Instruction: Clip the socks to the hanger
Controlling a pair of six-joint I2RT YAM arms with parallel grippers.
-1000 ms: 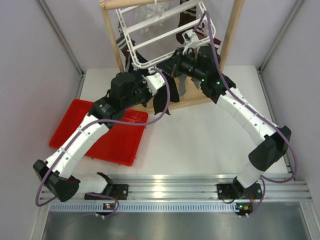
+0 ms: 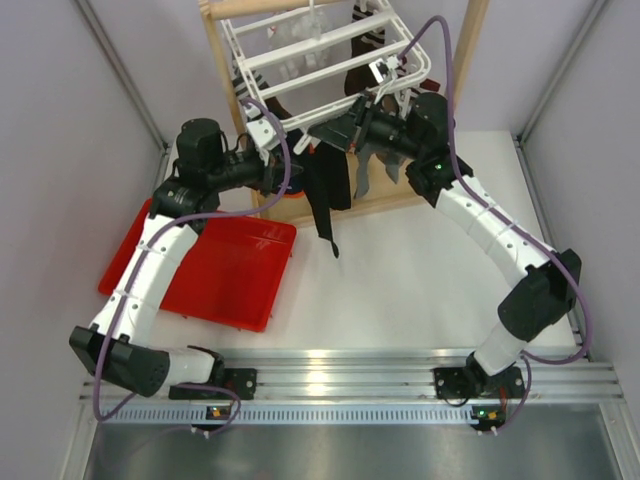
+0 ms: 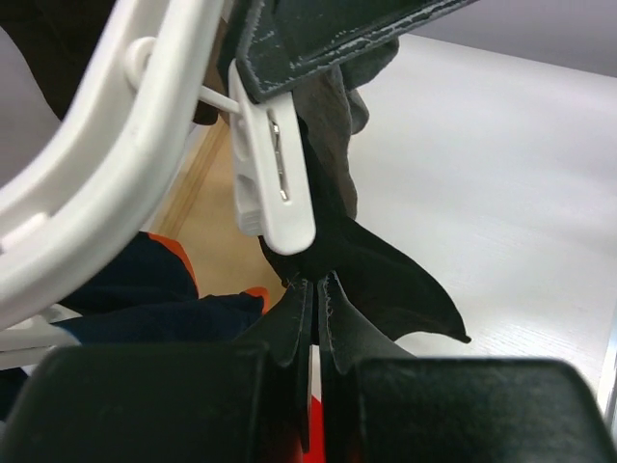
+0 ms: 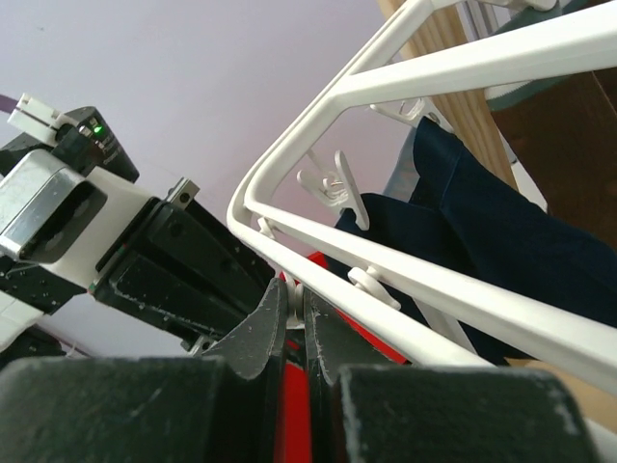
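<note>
The white hanger (image 2: 318, 75) fills the top middle, with dark, striped and grey socks on it. A loose black sock (image 2: 319, 200) hangs below its front rail, its tail slanting right. My left gripper is shut, with the black sock (image 3: 386, 285) gathered thinly at its fingertips. Just above those tips hangs a white clip (image 3: 275, 174), close to the sock; whether cloth lies inside it cannot be told. From above, my right gripper is shut on this clip, whose small white part shows between the fingertips beneath the hanger rail.
A red bin (image 2: 225, 270) lies at left, partly under the left arm. Wooden posts (image 2: 468, 45) frame the hanger. Dark navy socks with orange trim (image 3: 145, 289) hang close beside the left gripper. Free white table (image 2: 410, 290) lies front and right.
My left gripper has moved left and slightly toward the hanger, the black sock now stretching out rightward. The hanger has shifted a little left. My right arm stays nearly still.
</note>
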